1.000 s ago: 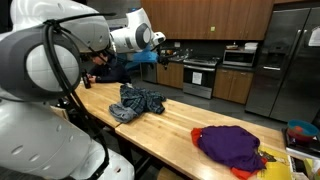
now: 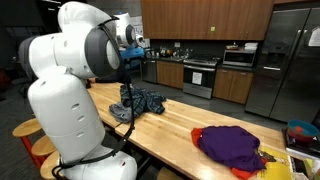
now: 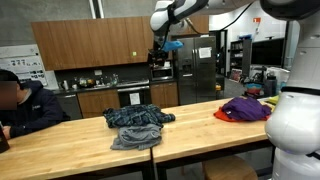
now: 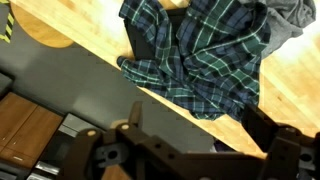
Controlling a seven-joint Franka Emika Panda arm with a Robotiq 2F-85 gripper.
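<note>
A dark green-blue plaid cloth [image 4: 213,62] lies crumpled on the wooden table, filling the upper middle of the wrist view. Beside it is a grey cloth [image 4: 292,20], clearer in exterior view 2 as a grey heap [image 3: 138,137] in front of the plaid one [image 3: 140,114]. My gripper is open, its two dark fingers spread wide with nothing between them. Exterior view 2 has the gripper [image 3: 160,53] high above the table, well clear of the cloths.
Purple cloth [image 2: 231,147] lies on the table away from the plaid one, with red and yellow cloths around it. Bare tabletop [image 2: 181,122] stretches between the heaps. A person [image 3: 38,104] sits at the table's left side in exterior view 2.
In exterior view 1, the bulk of my arm has swung right, while the gripper has gone left. More of the arm's lower links now shows. The cloths look unmoved.
</note>
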